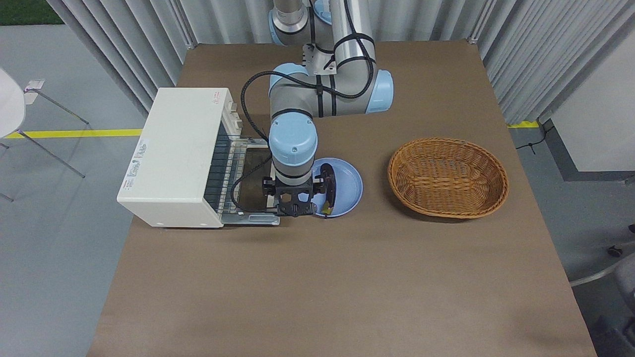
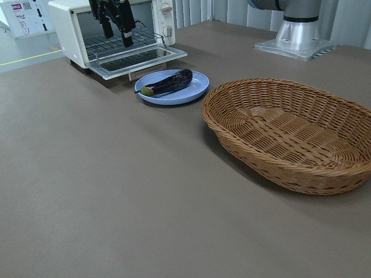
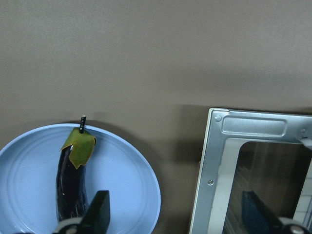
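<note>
A dark eggplant with a green cap (image 2: 168, 83) (image 3: 70, 187) lies on a blue plate (image 1: 351, 190) (image 3: 131, 180). The white toaster oven (image 1: 169, 154) has its glass door lowered flat, its rack (image 2: 101, 46) visible inside. My gripper (image 2: 116, 35) hangs above the lowered door (image 3: 258, 190), beside the plate. Its fingers are spread apart at the bottom of the wrist view, nothing seen between them but door edge, table and plate.
A wicker basket (image 1: 447, 177) (image 2: 290, 139) sits right of the plate in the front view, empty. The front half of the table (image 1: 339, 285) is bare.
</note>
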